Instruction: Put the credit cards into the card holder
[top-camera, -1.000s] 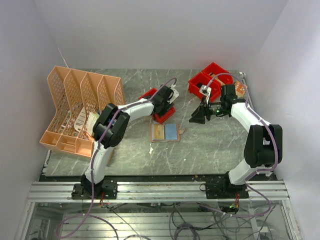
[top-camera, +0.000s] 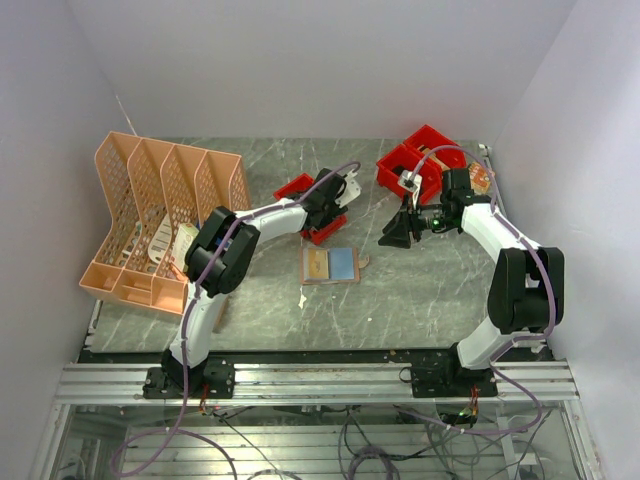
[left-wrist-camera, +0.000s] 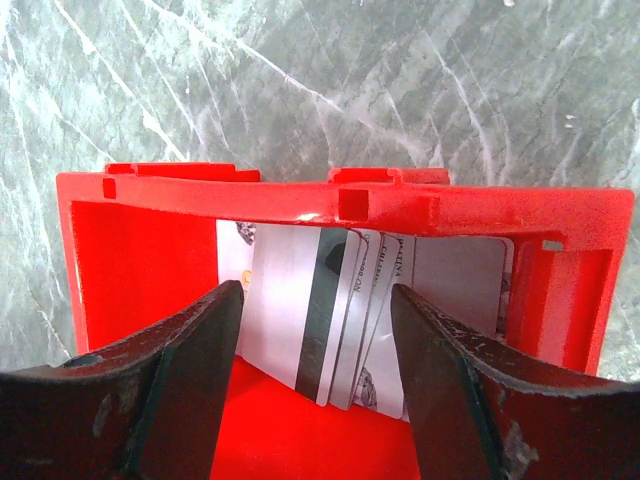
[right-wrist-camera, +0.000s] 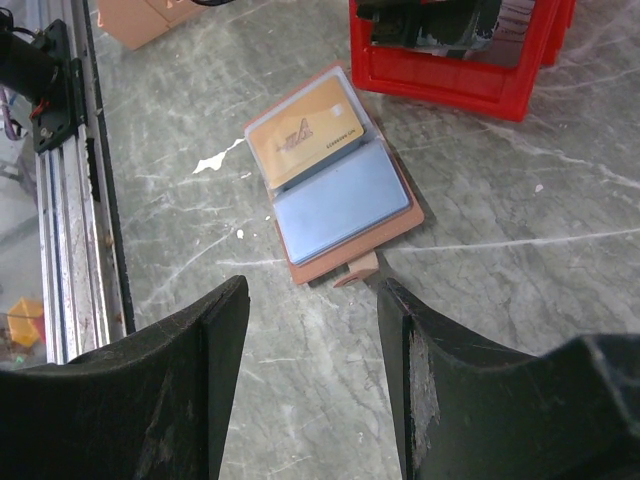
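Note:
In the left wrist view, my left gripper is part open over several white and grey cards in a red tray. One card has a dark stripe. A finger stands on each side of the cards; whether either touches them, I cannot tell. From the top, the left arm hides much of that tray. The brown card holder lies spread flat, with a gold card in one half and a pale blue card in the other. Away to its right, my right gripper hangs open and empty.
A tall orange rack with slots and small bins fills the left side. More red bins stand at the back right. Bare marble tabletop lies in front and between the arms.
My left gripper and the red tray under it have shifted slightly. The right arm and the card holder have stayed still.

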